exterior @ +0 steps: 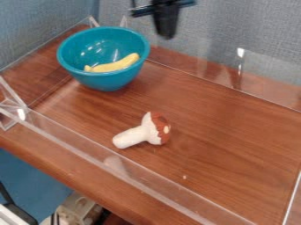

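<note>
A teal bowl (108, 77) stands at the back left of the wooden table, holding a yellow banana-shaped object (115, 65). A toy mushroom (144, 132), white stem and reddish cap, lies on its side near the middle. The dark gripper (166, 28) hangs high at the top of the view, right of the bowl and above it; it is blurred, and its fingers are hard to make out, with no object visible in them.
Clear low walls border the wooden surface (235, 149), which is free on the right. Grey padded panels rise behind. Some items lie below the table at the lower left.
</note>
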